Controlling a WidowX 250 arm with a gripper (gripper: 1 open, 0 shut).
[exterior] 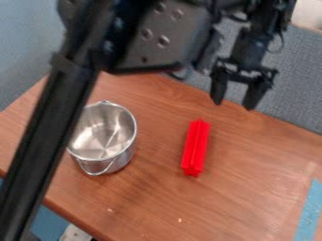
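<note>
A long red block (195,148) lies on the wooden table, right of a steel pot (102,138) with a wire handle. My black gripper (234,88) hangs above and behind the red block, near the grey back wall, its two fingers apart with nothing between them. The black arm crosses the left and top of the view.
The wooden table (258,193) has bare room to the right of the block. A blue strip (307,212) lies at the lower right. The grey padded wall (289,85) borders the back.
</note>
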